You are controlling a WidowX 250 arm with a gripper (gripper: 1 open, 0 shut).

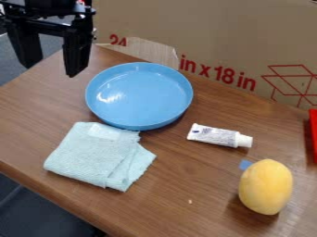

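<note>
My black gripper (50, 56) hangs open at the top left, above the table's left end and left of a blue plate (139, 93), with nothing between its fingers. A folded pale cloth (96, 157) lies in front of the plate. A white tube (220, 136) lies right of the plate, and a yellow mango (265, 187) rests at the front right.
A cardboard box (223, 42) stands along the back. A red object (312, 134) is cut off at the right edge. The wooden table (180, 199) has bare room at the left and front middle.
</note>
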